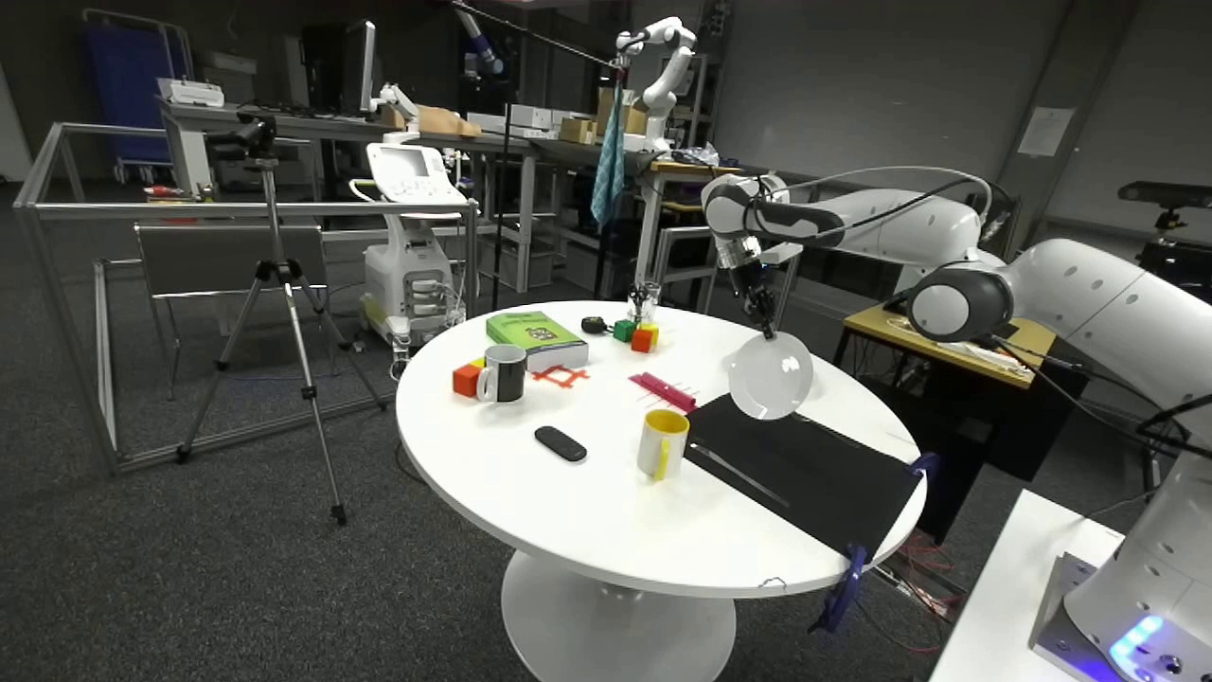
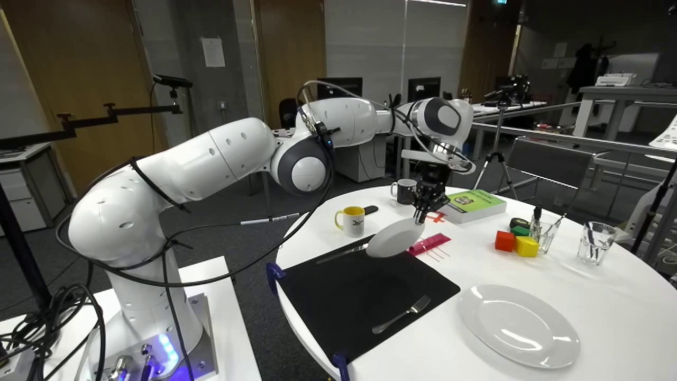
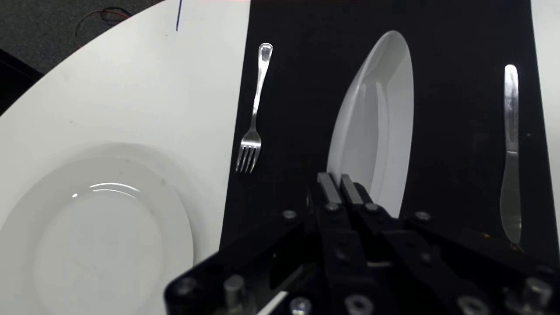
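Note:
A white plate (image 3: pixel 386 110) hangs tilted, nearly on edge, in my gripper, whose fingers are shut on its rim. In the second exterior view this plate (image 2: pixel 394 238) is above the far edge of the black mat (image 2: pixel 342 305); the first exterior view shows the held plate (image 1: pixel 772 376) over the mat's back part. A fork (image 3: pixel 252 120) and a knife (image 3: pixel 510 152) lie on the mat, on either side of the held plate in the wrist view. Flat on the bare table rests a second white plate (image 2: pixel 520 325), beside the mat on the fork's side.
Near the knife side stands a yellow-white mug (image 1: pixel 662 443). A pink holder (image 2: pixel 429 244) lies just beyond the mat. Farther off are a dark mug (image 1: pixel 502 374), a green book (image 1: pixel 536 340), several colored blocks (image 2: pixel 505 241) and glasses (image 2: pixel 595 242). Blue clamps (image 1: pixel 843 589) grip the table edge.

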